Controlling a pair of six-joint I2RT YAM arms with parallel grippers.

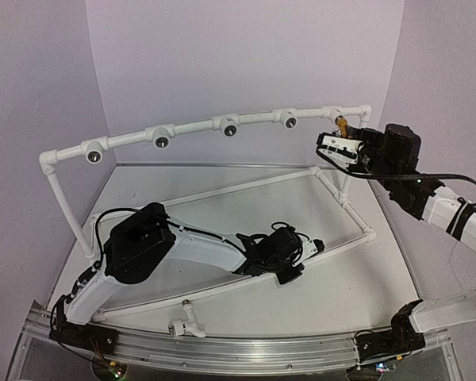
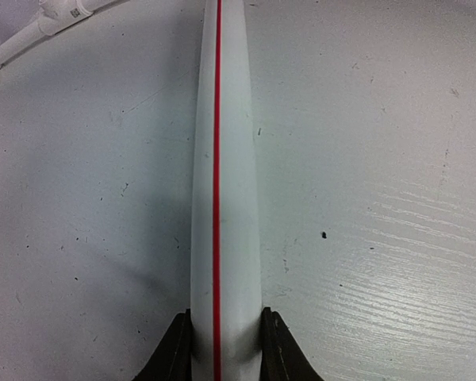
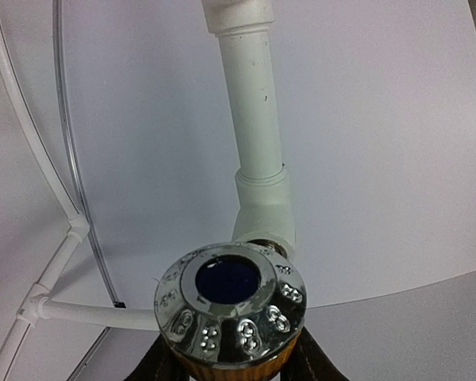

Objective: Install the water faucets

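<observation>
A brass faucet with a chrome knob [image 3: 230, 309] sits at the rightmost tee [image 3: 258, 206] of the raised white pipe, which is at the upper right in the top view. My right gripper [image 1: 341, 139] is shut on the faucet, its fingers mostly hidden under the knob in the right wrist view. My left gripper is shut on the lower frame's front pipe [image 2: 226, 198], a white tube with a red stripe, low in the middle of the top view.
Four other tees, such as the leftmost [image 1: 95, 149], show dark round openings along the raised pipe. A loose white fitting [image 1: 189, 324] lies on the front of the board. Grey walls enclose the back and sides.
</observation>
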